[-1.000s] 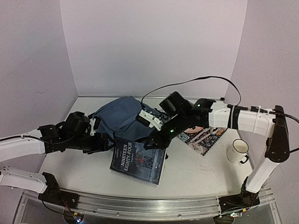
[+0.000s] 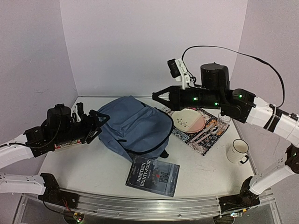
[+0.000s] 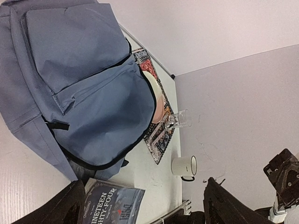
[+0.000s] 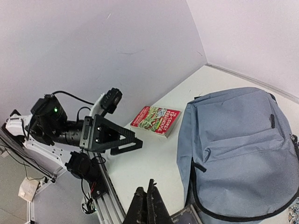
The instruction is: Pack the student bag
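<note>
The blue-grey student bag (image 2: pixel 135 123) lies on the table, its dark zip edge toward the front. In front of it the dark Nineteen Eighty-Four book (image 2: pixel 153 176) lies cover up, its back edge by the bag's front edge. At the bag's left side, my left gripper (image 2: pixel 99 129) is open; in the left wrist view its fingers (image 3: pixel 65 205) stand wide apart. My right gripper (image 2: pixel 154 96) hovers above the bag's far right part. Its fingers (image 4: pixel 138 205) are together in the right wrist view, with nothing seen between them. A red Treehouse book (image 4: pixel 156 120) lies left of the bag.
A patterned placemat (image 2: pixel 201 148) on the right carries a plate (image 2: pixel 188 120), cutlery (image 2: pixel 204 134) and a clear glass (image 2: pixel 224 121). Nearer the right edge stands a white mug (image 2: pixel 238 150). Bare table shows on both sides of the dark book.
The dark book, earlier raised near both grippers in front of the bag, now lies on the table. My right gripper has risen and moved back; the left has drawn away from the book.
</note>
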